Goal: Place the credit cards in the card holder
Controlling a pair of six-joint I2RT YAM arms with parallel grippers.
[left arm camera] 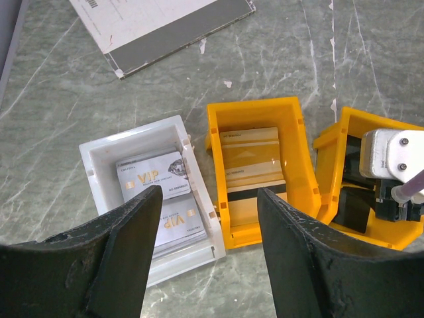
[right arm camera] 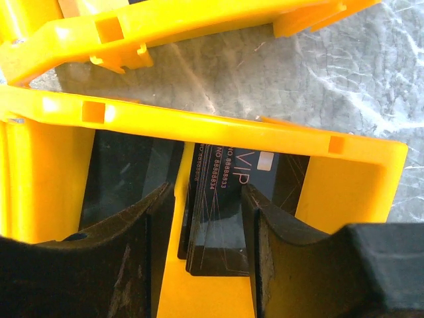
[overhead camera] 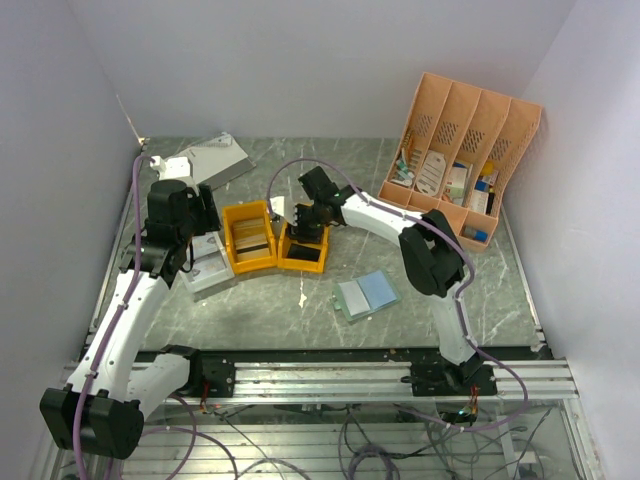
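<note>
Black VIP cards lie in one compartment of a yellow box, with more black cards in its other compartment. My right gripper is over this box, its fingers part open above the VIP stack; whether a finger touches a card I cannot tell. My left gripper hangs open over the left side, nothing between its fingers. Beneath it are a white box with silver VIP cards and a yellow box with gold cards. An open blue-grey card holder lies front of centre.
An orange divided organizer with assorted items stands at the back right. A grey-white flat box sits at the back left. Bare tabletop surrounds the card holder.
</note>
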